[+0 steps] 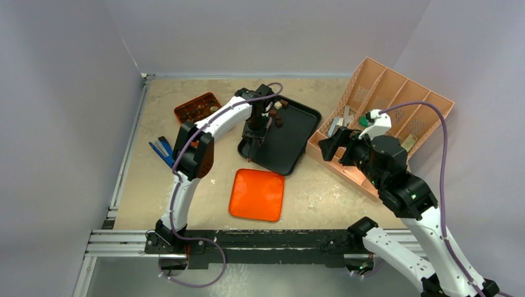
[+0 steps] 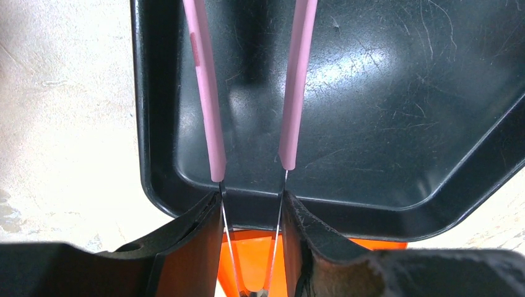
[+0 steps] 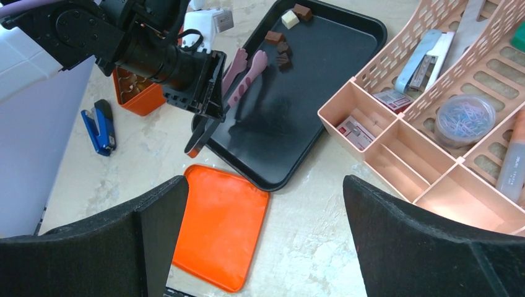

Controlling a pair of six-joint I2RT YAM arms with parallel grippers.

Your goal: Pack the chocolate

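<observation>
A black tray (image 1: 282, 142) holds chocolate pieces at its back: brown blocks (image 3: 274, 38), a white cube (image 3: 290, 19) and darker pieces (image 3: 283, 60). My left gripper hangs over the tray with pink-tipped tongs (image 2: 207, 117) between its fingers; the tongs' arms stand apart with nothing between their tips. The orange-red box (image 1: 192, 108) at back left holds items, partly behind the left arm. An empty orange tray (image 1: 256, 195) lies at the front. My right gripper stands open and empty above the table's right part.
A pink organizer (image 1: 347, 173) with stationery fills the right side, close beside the black tray. A blue stapler (image 3: 102, 130) lies at the left. Bare table shows around the orange tray.
</observation>
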